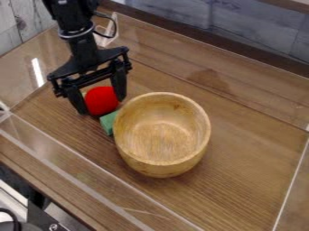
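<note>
My gripper (90, 86), a black two-fingered one on a black arm from the upper left, stands open over a red round object (103, 98) on the wooden table, its fingers either side of it. A green object (108, 123) lies just below the red one, partly behind a large wooden bowl (161, 135), which is empty and sits to the right.
The wooden table (241, 63) is otherwise clear at the back and right. A dark area lies beyond its edge at the lower left. A white cable runs near the arm at the top left.
</note>
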